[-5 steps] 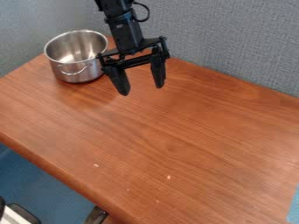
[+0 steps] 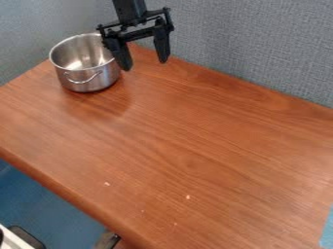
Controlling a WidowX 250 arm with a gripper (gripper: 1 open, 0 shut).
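My black gripper [image 2: 143,56] hangs at the upper middle, just right of and partly over a shiny steel pot [image 2: 81,70] that stands at the back left of the wooden table. The two fingers are spread apart, with nothing seen between them. The left finger is close to the pot's right rim; whether it touches cannot be told.
The table [image 2: 196,156] is bare across its middle and right. A grey padded wall [image 2: 260,49] runs along the back. Blue floor shows beyond the lower left edge, with a dark object at the bottom left corner.
My gripper has moved up in the view, toward the back, and slightly left, closer to the pot's right side. The fingers remain apart and the pot looks unmoved.
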